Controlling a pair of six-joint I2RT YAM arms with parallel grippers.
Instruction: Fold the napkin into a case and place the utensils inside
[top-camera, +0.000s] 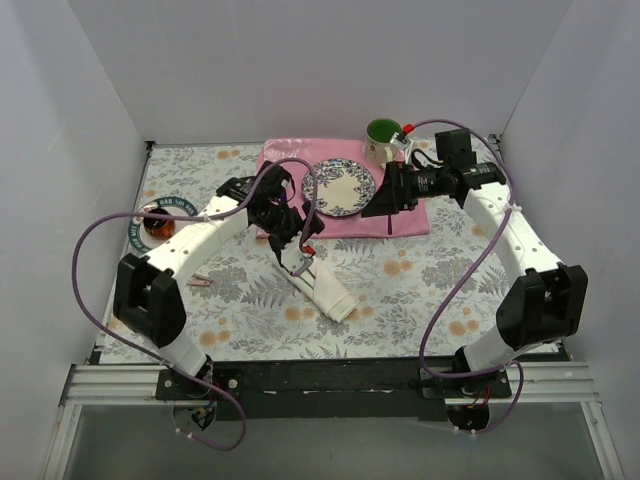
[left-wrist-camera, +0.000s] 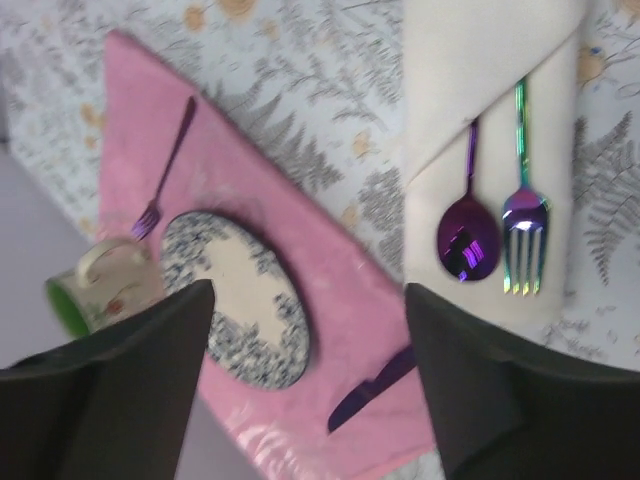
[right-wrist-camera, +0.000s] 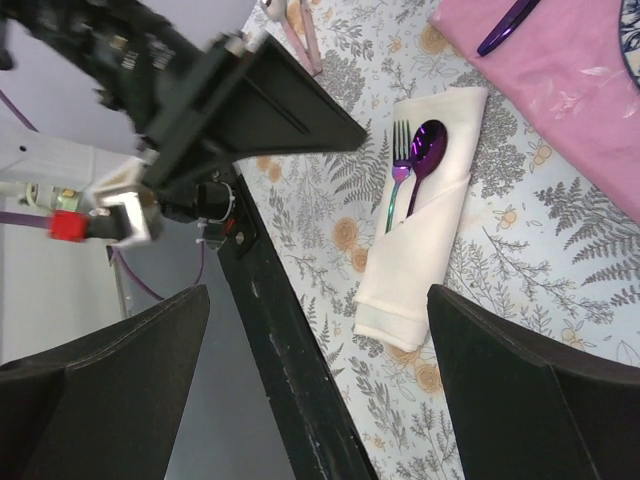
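On the flowered table lies the folded white napkin (top-camera: 330, 290), its lower part forming a pocket. A purple spoon (left-wrist-camera: 468, 238) and a purple-green fork (left-wrist-camera: 524, 230) lie side by side on it, their handle ends tucked under the fold and their heads exposed. My left gripper is open with nothing between its fingers, raised clear of the napkin. In the right wrist view, the black left gripper finger hangs to the left of the fork head. My right gripper stands wide open and empty, above the table.
A pink cloth (top-camera: 400, 224) at the back bears a patterned plate (top-camera: 340, 187), a green mug (top-camera: 383, 135), another fork (left-wrist-camera: 172, 165) and a dark knife (left-wrist-camera: 372, 388). A brown cup (top-camera: 158, 222) on a green-rimmed plate stands at left. The table's right front is clear.
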